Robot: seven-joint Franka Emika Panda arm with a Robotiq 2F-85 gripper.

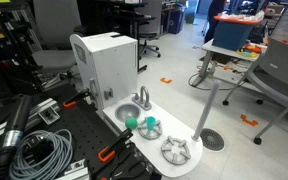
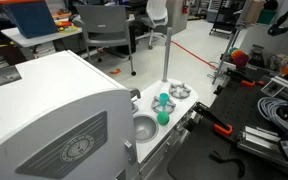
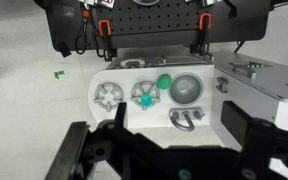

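Note:
In the wrist view my gripper is open above the toy kitchen counter, its dark fingers spread wide with nothing between them. A green round object lies on the white counter, just beside the grey sink bowl. A smaller teal object sits at the middle burner grate. In exterior view 1 the green object and the teal object are close together but apart. I cannot make out the fingers in either exterior view.
A curved faucet stands by the sink. The tall white cabinet rises at one end of the counter, and an upright post at the other. Orange clamps line the dark table edge. A second grate is bare.

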